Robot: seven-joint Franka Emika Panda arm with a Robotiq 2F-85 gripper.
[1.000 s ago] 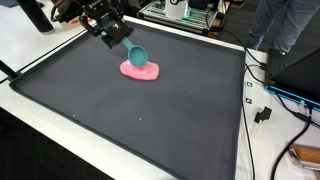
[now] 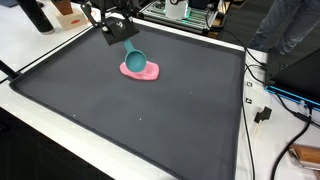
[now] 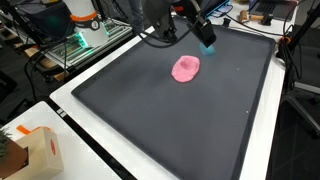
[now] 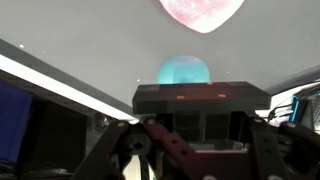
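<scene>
A teal, round-headed utensil (image 2: 135,61) with a short stem hangs from my gripper (image 2: 126,41), which is shut on it. In exterior view 1 its round end overlaps the pink flat piece (image 2: 146,72) lying on the dark table. Exterior view 2 puts the teal utensil (image 3: 206,48) to the right of the pink piece (image 3: 186,68), apart from it in that view. From the wrist, the teal head (image 4: 183,69) shows just past the gripper, and the pink piece (image 4: 204,9) lies at the top edge. The grip on the stem itself is hidden.
Most of the dark grey tabletop (image 2: 175,115) is bare, with a white border (image 2: 110,142) around it. Cables (image 2: 258,70) run along the right side. In exterior view 2, a beige box (image 3: 48,155) sits at the near left corner, off the table.
The teal utensil has come slightly down and left in exterior view 1, overlapping the pink piece more. My gripper has turned, showing a broader dark face. The pink piece has not moved.
</scene>
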